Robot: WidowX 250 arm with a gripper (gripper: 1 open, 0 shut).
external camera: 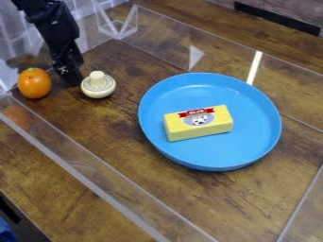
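Note:
My black gripper (67, 66) reaches down from the top left, its fingers open, low over the wood just behind an orange tomato-like object (34, 82) and a white mushroom-like object (98, 88). I see nothing held in it. A light blue round plate (233, 98) lies to the right, with a yellow box (198, 127) bearing a red label on it.
Transparent walls edge the wooden surface (127, 170) along the left and right. The wood in front of the plate and at the back is clear.

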